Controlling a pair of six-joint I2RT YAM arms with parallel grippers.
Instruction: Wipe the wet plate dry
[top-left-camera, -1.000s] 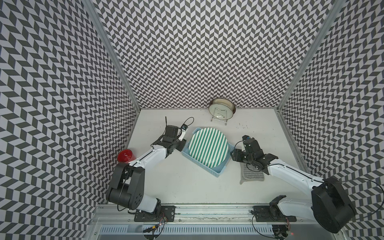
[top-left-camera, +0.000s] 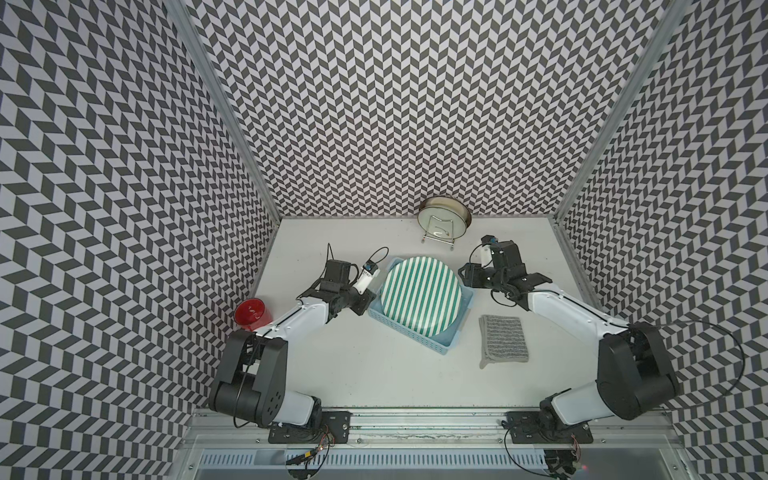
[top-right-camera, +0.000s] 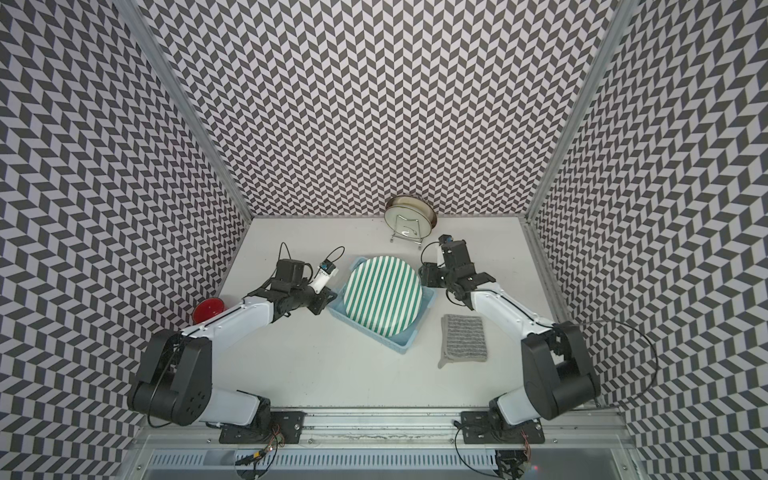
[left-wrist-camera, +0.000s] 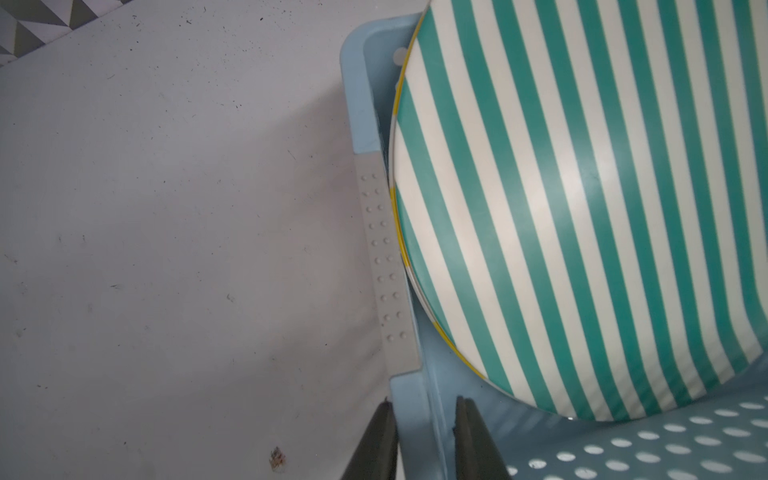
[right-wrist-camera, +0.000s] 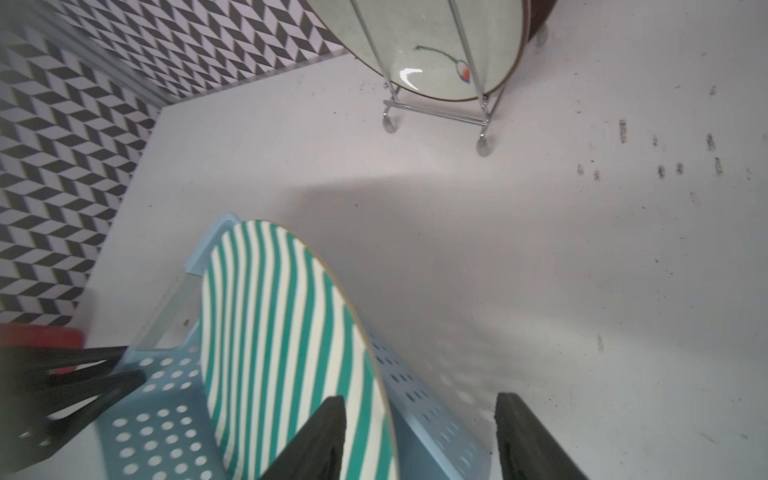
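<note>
A round plate (top-left-camera: 420, 296) with green and white stripes lies tilted in a light blue basket (top-left-camera: 440, 344) on the table. In the left wrist view my left gripper has its fingers apart, on either side of the basket's edge, with a gap showing next to it. My right gripper stands open over the basket's opposite side, near the plate's edge; its fingers grip nothing that shows. A grey striped cloth (top-left-camera: 504, 338) rests flat on the table, in front of the right gripper. Whether the plate is wet cannot be made out.
At the back, a round dish (top-left-camera: 444, 217) leans on a wire stand (right-wrist-camera: 440, 114). Far left sits a red bowl (top-left-camera: 251, 313) beside the left arm. Free table lies in front of the basket and at the back right.
My right gripper has moved toward the back, uncovering the cloth. The basket with its plate has turned a little and shifted slightly to the right since about a second ago. The left gripper moved slightly forward.
</note>
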